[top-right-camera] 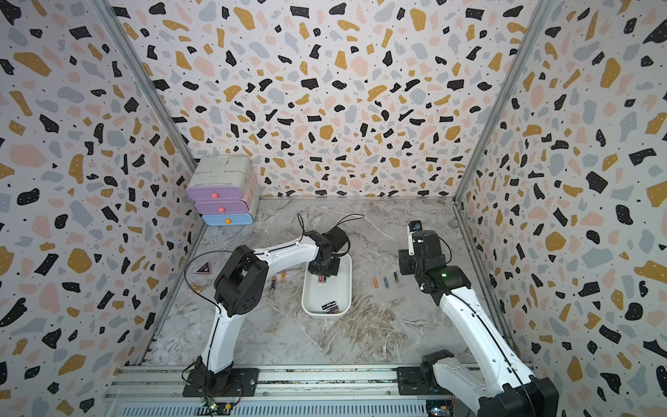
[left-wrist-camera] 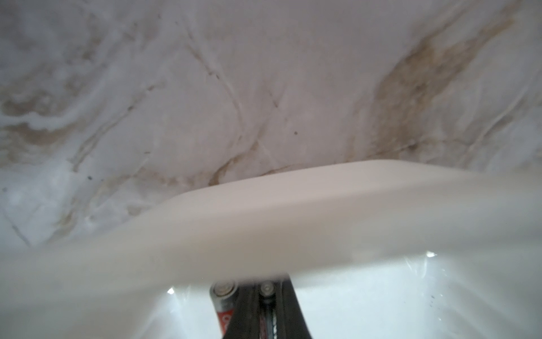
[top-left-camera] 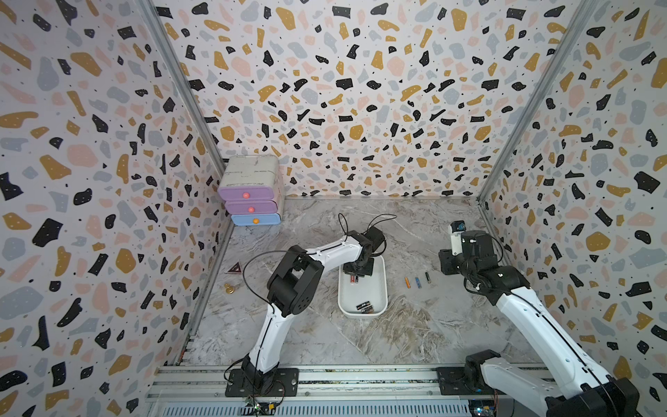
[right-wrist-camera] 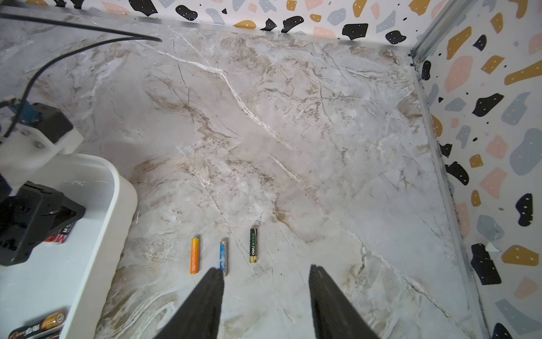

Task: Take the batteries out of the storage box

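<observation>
In the left wrist view my left gripper is shut on a dark battery (left-wrist-camera: 267, 289), whose round end shows between the fingers. A red battery (left-wrist-camera: 223, 291) lies just outside the left finger. Both are inside the white storage box (right-wrist-camera: 121, 203), near its far end. At the box's near end several dark batteries (top-left-camera: 364, 305) lie together. Over on the right my right gripper hangs open and empty. Beyond its fingertips lie an orange battery (right-wrist-camera: 194, 256), a blue one (right-wrist-camera: 223, 257) and a green-black one (right-wrist-camera: 253, 244).
Two more batteries, one dark (top-right-camera: 273, 283) and one orange (top-right-camera: 282, 276), lie on the marble left of the box. A drawer unit (top-left-camera: 251, 191) stands at the back left. The marble right of the box is mostly clear.
</observation>
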